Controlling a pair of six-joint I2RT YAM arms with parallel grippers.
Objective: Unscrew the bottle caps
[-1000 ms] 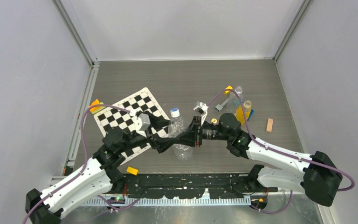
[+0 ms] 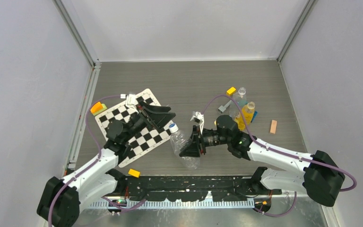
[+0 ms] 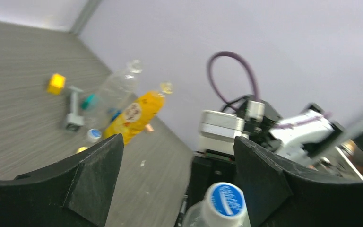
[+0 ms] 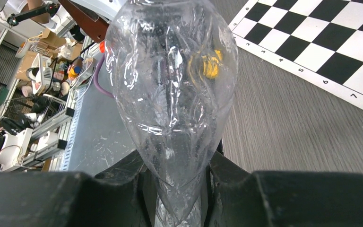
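A clear plastic bottle [image 2: 179, 143] is gripped around its body by my right gripper [image 2: 185, 152]; in the right wrist view the film-like bottle [image 4: 172, 90] bulges above the fingers. Its white cap with a blue top [image 3: 228, 199] is on, and the neck leans towards the left arm. My left gripper [image 2: 166, 122] stands open just behind and left of the cap, with nothing held. In the left wrist view the cap sits low, by the right-hand finger [image 3: 264, 184]. Further right stand a yellow bottle [image 2: 246, 118] and another clear bottle [image 2: 239, 96], their necks looking bare.
Loose on the table lie a blue-topped cap [image 3: 94, 135] and a yellow cap [image 3: 82, 149]. A checkered board [image 2: 137, 150] lies under the left arm. Small blocks include a yellow one [image 2: 134, 173] in front and a wooden one [image 2: 273, 126] at right. The back middle is clear.
My left gripper has left the bottle's body and moved back towards the cap, turning as it went. The bottle now tips leftward in my right gripper, which has shifted slightly.
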